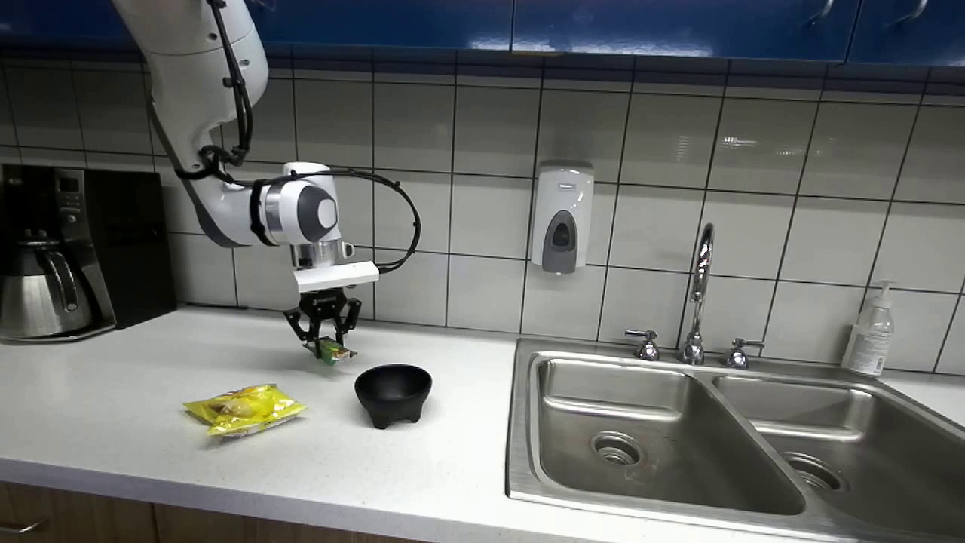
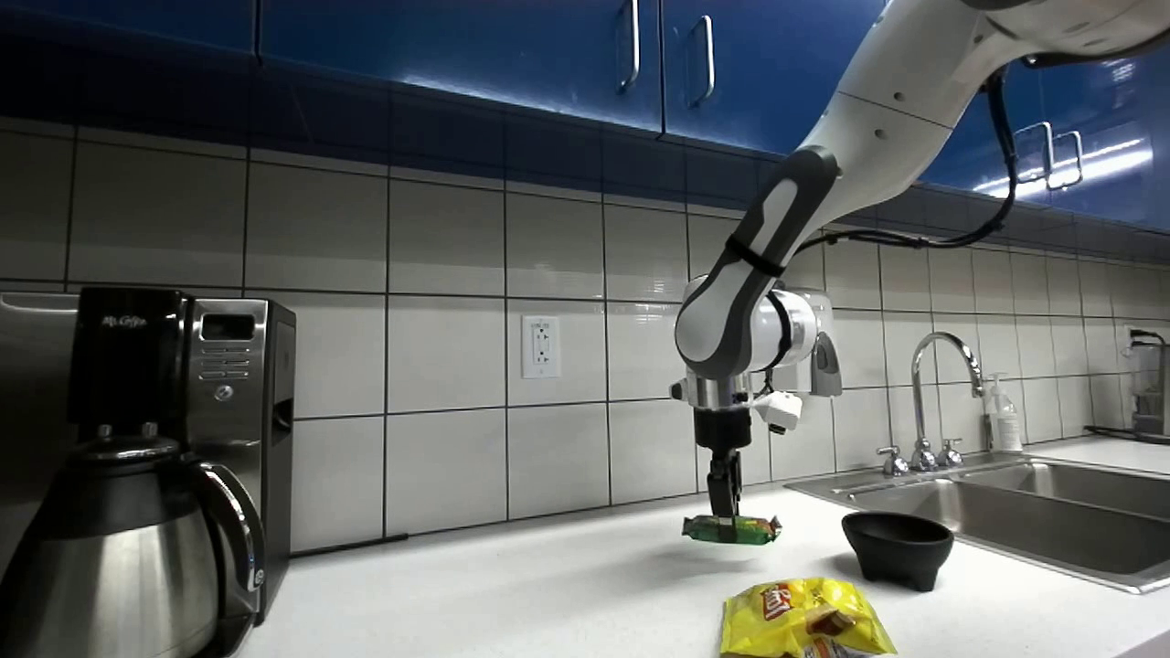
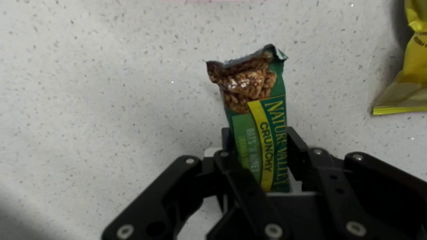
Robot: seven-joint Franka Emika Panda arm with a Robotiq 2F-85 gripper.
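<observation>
A green granola bar [image 3: 258, 132] in its wrapper is pinched between my fingers, its far end sticking out ahead of them in the wrist view. My gripper [image 1: 326, 345] is shut on the bar. In exterior view 2 the bar [image 2: 732, 530] hangs level a little above the counter, with a soft shadow beneath. To its right stands a black footed bowl [image 1: 393, 394], which looks empty. A yellow chip bag [image 1: 246, 409] lies on the counter, nearer the front edge than the bar.
The steel double sink [image 1: 525, 425] opens at the right, with a faucet [image 1: 698, 289] behind it. At the far left stands a coffee maker [image 2: 236, 406]. Tiled wall closes off the back, and the counter between coffee maker and bag is bare.
</observation>
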